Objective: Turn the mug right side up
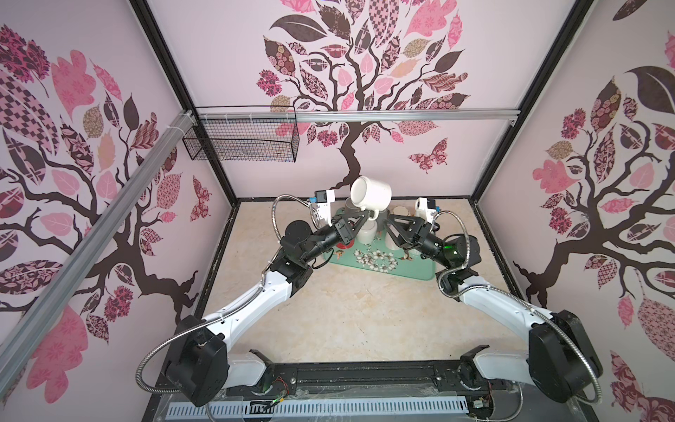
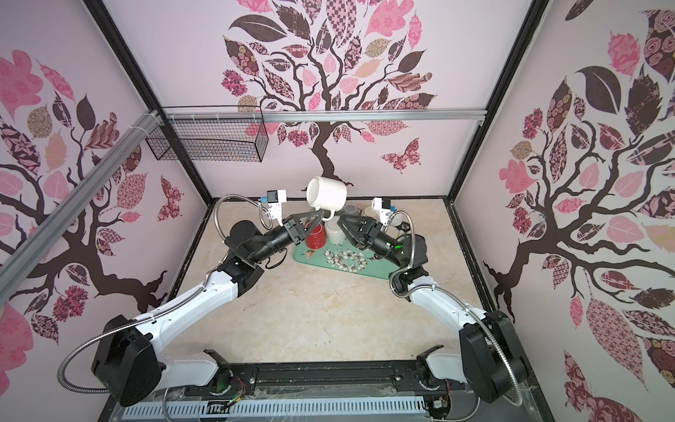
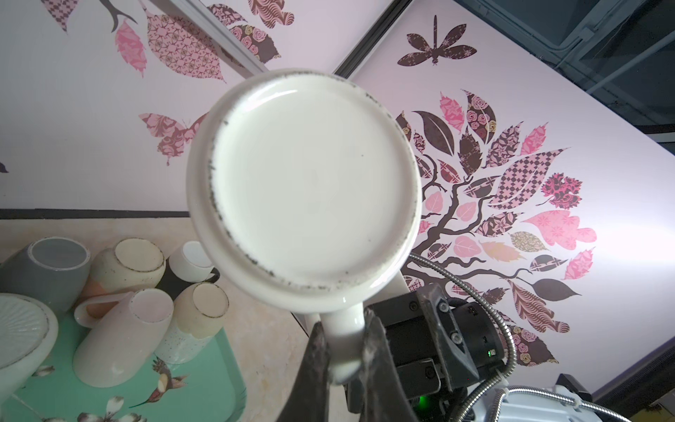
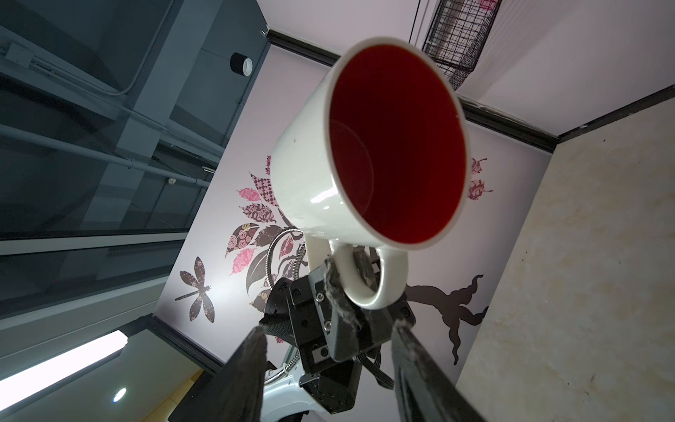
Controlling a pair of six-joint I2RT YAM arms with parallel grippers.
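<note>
A white mug (image 1: 370,191) with a red inside, seen in the right wrist view (image 4: 393,140), is held in the air on its side. My left gripper (image 1: 358,221) is shut on its handle (image 3: 341,341); the left wrist view shows the mug's base (image 3: 309,179). My right gripper (image 2: 346,226) is just right of and below the mug, its fingers apart with nothing between them; in its wrist view the mug's opening faces it.
Below, a green tray (image 3: 211,387) holds several mugs, among them a white one (image 3: 123,337) and a red one (image 2: 315,239). The table (image 1: 330,316) is clear in front. A wire basket (image 1: 242,137) hangs at the back left.
</note>
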